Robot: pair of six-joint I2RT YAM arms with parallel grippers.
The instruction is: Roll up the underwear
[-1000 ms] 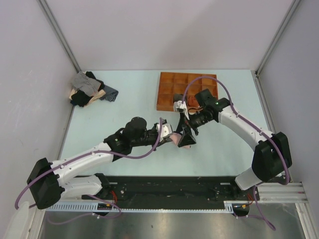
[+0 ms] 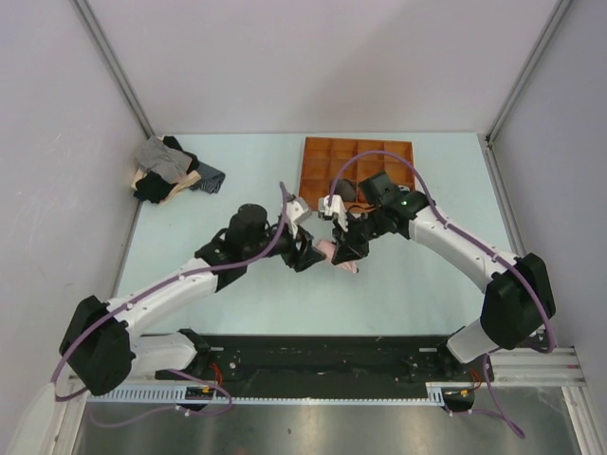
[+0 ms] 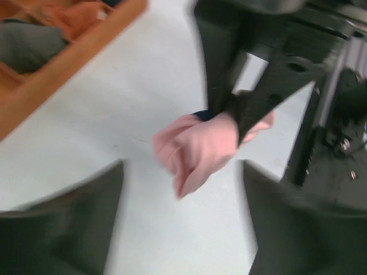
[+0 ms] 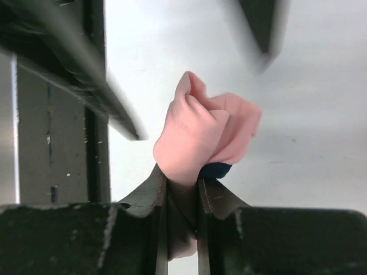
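Observation:
Pink underwear [image 2: 349, 266], bunched into a short roll with a dark band [image 4: 215, 170], is near the front middle of the table in the top view. My right gripper is shut on it, the cloth squeezed between the fingers and sticking out on both sides. In the left wrist view, the loose pink end [image 3: 198, 149] points toward my left gripper, whose blurred fingers [image 3: 94, 212] stand wide apart with nothing held between them. Blurred dark left fingers [image 4: 109, 103] also show around the far end in the right wrist view, clear of the cloth.
A brown compartment box [image 2: 329, 150] stands at the back right, with a grey roll and an orange one inside. At the back left lies a pile of clothes [image 2: 166, 163]. Table surface [image 2: 190, 256] on the right is bare. Both grippers are very close together.
The left gripper has drawn back to the left, away from the pink cloth, and spread its fingers. My right gripper moved slightly left and stays at the underwear. Box and pile are unchanged.

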